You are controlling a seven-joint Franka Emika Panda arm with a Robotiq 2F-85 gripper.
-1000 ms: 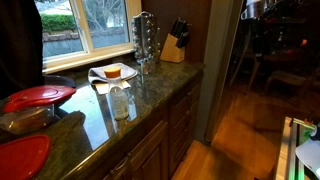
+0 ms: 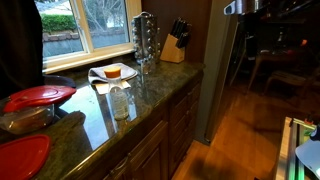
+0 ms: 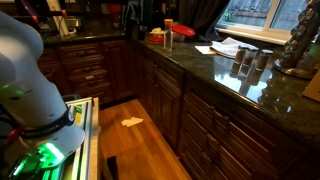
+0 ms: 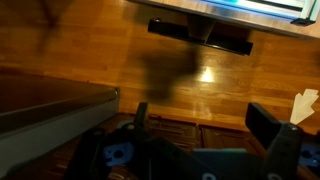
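Note:
My gripper stands open in the wrist view, its dark fingers wide apart with wooden floor and cabinet fronts below and nothing between them. In exterior view 1 part of the arm shows in the top right corner, away from the counter. On the dark counter (image 2: 150, 95) are a clear glass jar (image 2: 119, 103), a white plate or cloth (image 2: 98, 75) bearing an orange-and-white cup-like item (image 2: 121, 71), and red-lidded containers (image 2: 38, 97) at the left. No held object shows in any view.
A rack of small jars (image 2: 146, 38) and a knife block (image 2: 174, 44) stand at the counter's far end. A pale scrap (image 3: 132, 121) lies on the floor. Drawers (image 3: 215, 125) line the counter front. The floor between arm and cabinets is otherwise mostly clear.
At the upper right of exterior view 1, the arm's end has shifted left, and more of the arm shows. The counter items look unmoved.

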